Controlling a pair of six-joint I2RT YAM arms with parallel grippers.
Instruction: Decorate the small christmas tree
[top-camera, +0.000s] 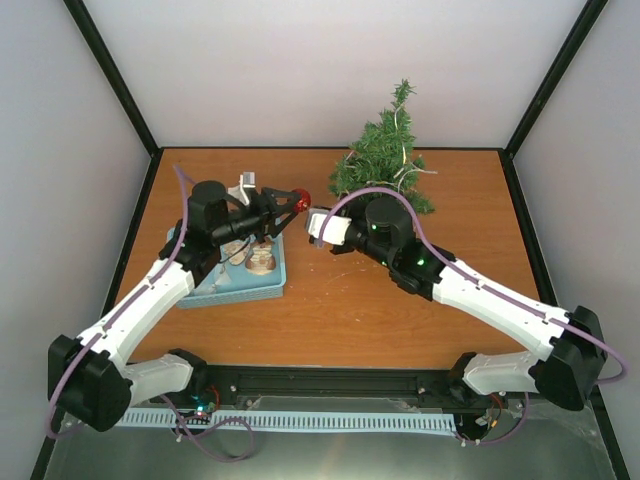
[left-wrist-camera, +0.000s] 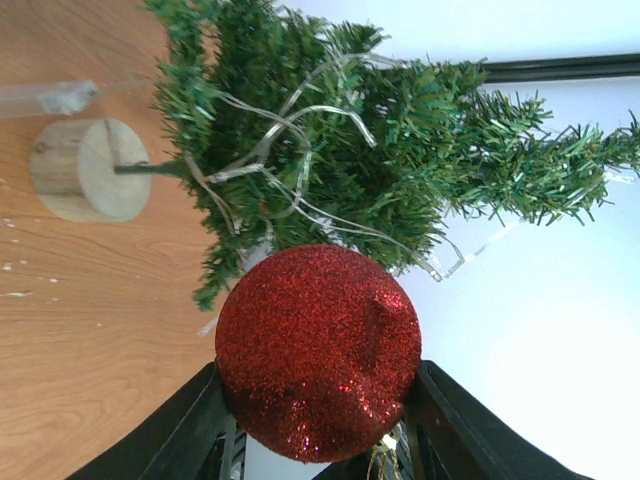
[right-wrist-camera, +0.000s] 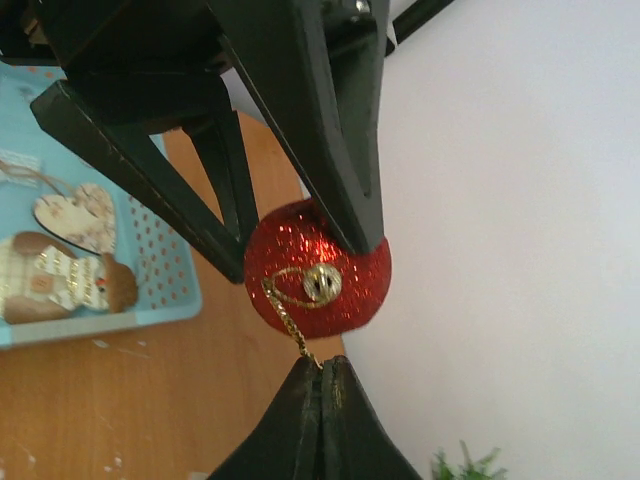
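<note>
A glittery red ball ornament (left-wrist-camera: 318, 350) is clamped in my left gripper (top-camera: 296, 204), held up over the table. From its gold cap runs a gold cord (right-wrist-camera: 285, 318) that reaches the closed tips of my right gripper, which appears to pinch it. The ball hangs close to the right fingertips, not touching them. At the back right stands the small green Christmas tree (top-camera: 385, 150), with thin clear wire loops among its branches. Its round wooden base (left-wrist-camera: 110, 170) shows in the left wrist view.
A light blue basket (top-camera: 240, 294) on the left holds several ornaments, among them a heart (right-wrist-camera: 80, 217) and a bear-like figure (right-wrist-camera: 60, 280). The front middle of the wooden table (top-camera: 370, 325) is clear. Walls enclose the back and sides.
</note>
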